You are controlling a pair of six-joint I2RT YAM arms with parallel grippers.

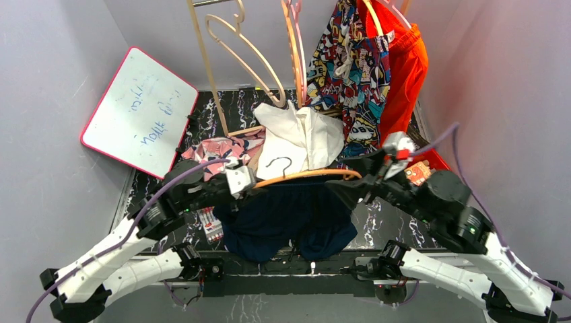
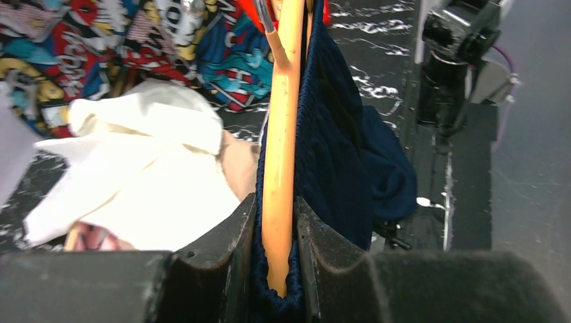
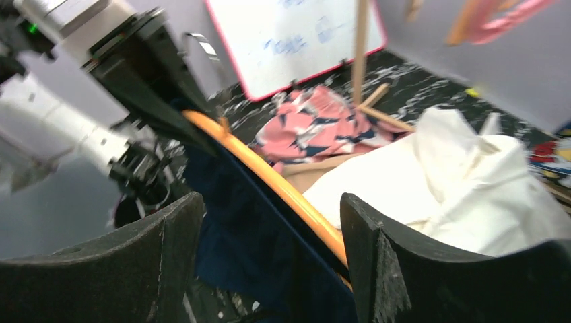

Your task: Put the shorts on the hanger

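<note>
An orange hanger (image 1: 303, 173) (image 2: 281, 168) lies along the waistband of navy shorts (image 1: 283, 222) (image 3: 256, 235), its metal hook upward. At the hanger's left end my left gripper (image 1: 244, 190) is shut on hanger and waistband together, with fabric wrapped round the orange bar in the left wrist view. My right gripper (image 1: 360, 182) stands open at the other end; in the right wrist view the bar and waistband run down between its fingers. The shorts hang below the bar over the front of the table.
Cream cloth (image 1: 296, 138) and pink clothing lie behind. A rack with hangers (image 1: 222, 74) and hanging patterned (image 1: 347, 67) and red garments (image 1: 404, 81) stands at the back. A whiteboard (image 1: 138, 111) leans left; markers (image 1: 210, 222) lie at front left; a red box (image 1: 431, 161) sits right.
</note>
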